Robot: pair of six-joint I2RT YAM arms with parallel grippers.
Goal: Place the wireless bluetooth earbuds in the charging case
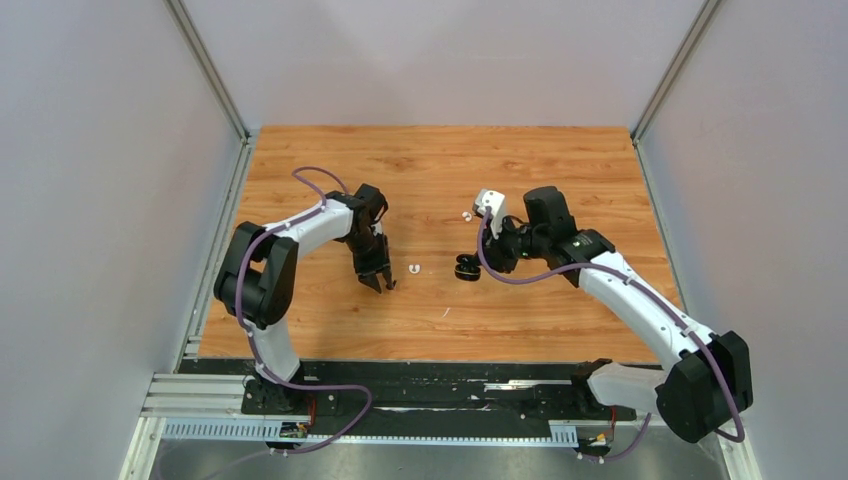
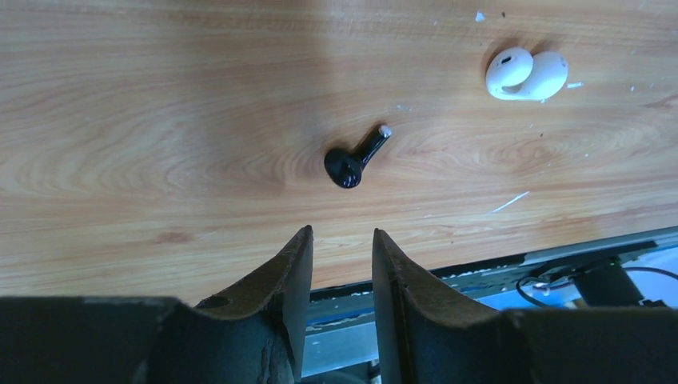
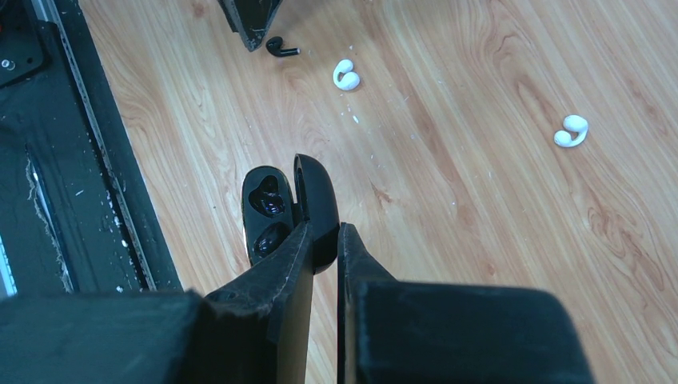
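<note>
A black earbud [image 2: 346,168] lies on the wooden table, its stem angled to the upper right in the left wrist view. My left gripper is open with nothing between its fingers, the earbud showing beyond the tips. From the right wrist view, one left finger [image 3: 254,28] appears close beside that earbud [image 3: 280,48]. The black charging case [image 3: 268,200], lid raised, is held above the table by my right gripper, which is shut on its lid side. Its upper hollow looks empty; a rounded dark shape shows in the lower one, and whether that is an earbud I cannot tell.
A single white earbud lies near the black one, between the arms. Another white earbud [image 3: 572,130] rests farther back. Small white flecks dot the wood. Otherwise the table [image 1: 500,325] has broad clear areas, with a dark rail [image 1: 430,375] along its front edge.
</note>
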